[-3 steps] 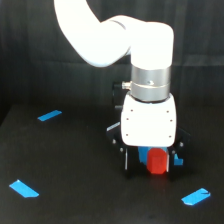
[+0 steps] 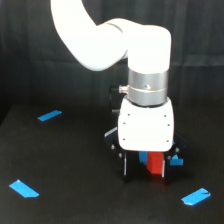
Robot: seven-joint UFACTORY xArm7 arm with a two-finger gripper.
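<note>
In the camera view, my gripper (image 2: 144,172) points down over the dark table, with its white housing in front of the fingers. Just below the housing, a red object (image 2: 155,163) shows as a narrow upright patch close to the right finger. Blue material (image 2: 143,157) lies beside the red, and a small blue piece (image 2: 177,161) shows to the right. The housing hides most of these things. Whether the fingers touch the red object cannot be seen.
Strips of blue tape mark the dark surface: far left (image 2: 50,115), near left (image 2: 24,188) and near right (image 2: 196,197). The left side and front of the table are clear. A dark curtain (image 2: 30,60) hangs behind.
My gripper has shifted slightly left and down. The red object, broader and rounder a second ago, now shows as a narrower patch.
</note>
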